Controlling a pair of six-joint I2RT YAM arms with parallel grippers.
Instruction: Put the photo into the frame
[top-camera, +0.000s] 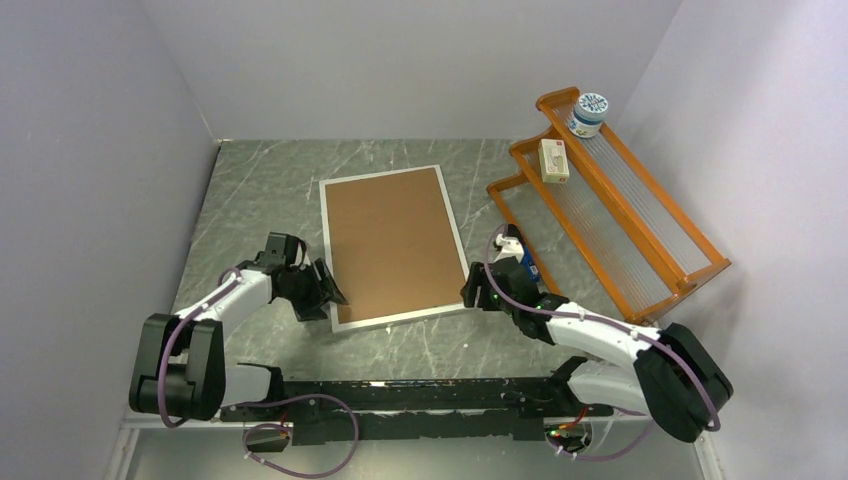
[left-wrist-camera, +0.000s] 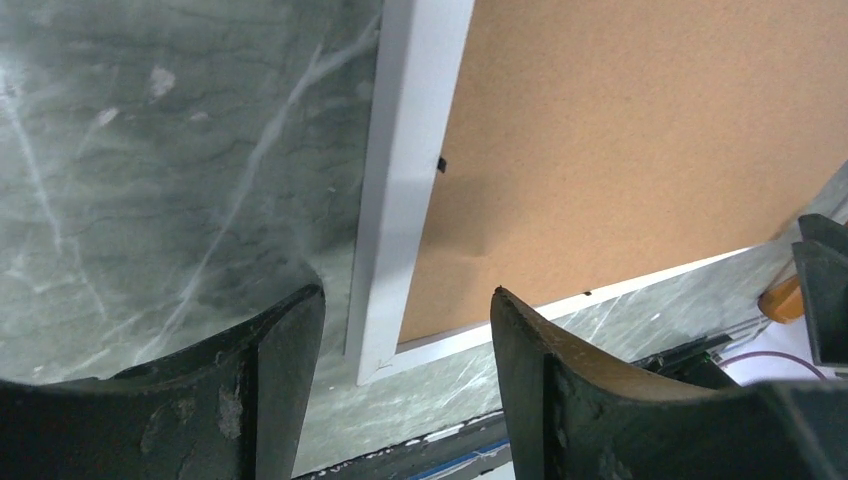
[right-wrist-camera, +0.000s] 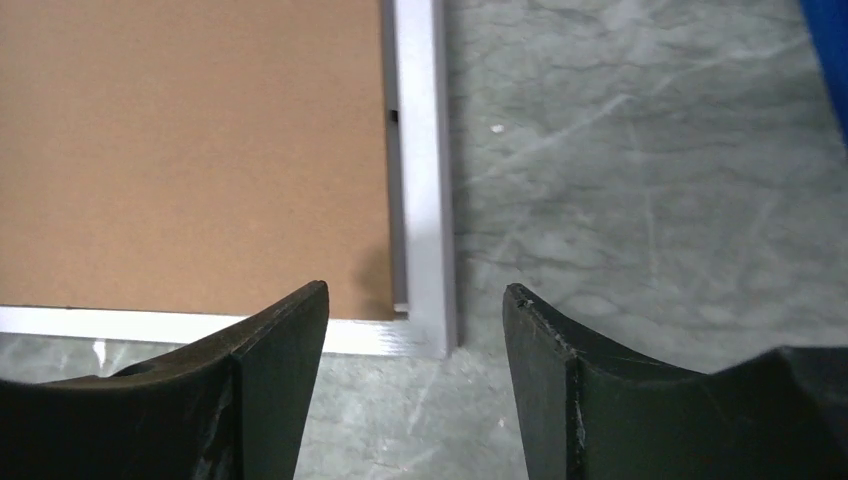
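A white frame (top-camera: 450, 212) with a brown board (top-camera: 390, 240) inside lies on the grey marble surface; no separate photo is distinguishable. My left gripper (top-camera: 322, 290) is at the frame's left edge; in the left wrist view its fingers stand apart over the near-left corner, gripping nothing. My right gripper (top-camera: 475, 287) stands open by the near-right corner, seen between and beyond its fingers in the right wrist view. A narrow dark gap shows between board and right rail (right-wrist-camera: 424, 200).
A wooden rack (top-camera: 630, 225) with a jar (top-camera: 587, 118) and a box (top-camera: 553, 160) stands at the right. A blue object (right-wrist-camera: 825, 50) lies right of the frame. Marble is clear behind and left of the frame.
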